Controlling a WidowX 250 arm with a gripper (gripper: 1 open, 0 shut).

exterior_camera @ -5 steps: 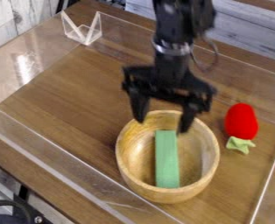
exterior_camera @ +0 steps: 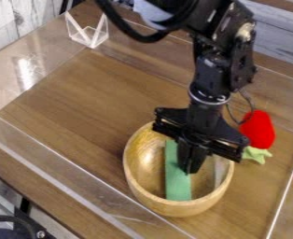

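A wooden bowl (exterior_camera: 146, 177) sits at the front of the table, a long green object (exterior_camera: 178, 183) lying inside it. The black gripper (exterior_camera: 193, 147) is down at the bowl's back rim, over the upper end of the green object and partly hiding it. Its fingers look close together; whether anything is between them is hard to see.
A red object (exterior_camera: 260, 127) with a pale green piece (exterior_camera: 258, 155) lies right of the bowl. A clear plastic piece (exterior_camera: 88, 28) stands at the back left. The left of the wooden table (exterior_camera: 75, 103) is clear.
The gripper has come down over the bowl and the green object's upper end.
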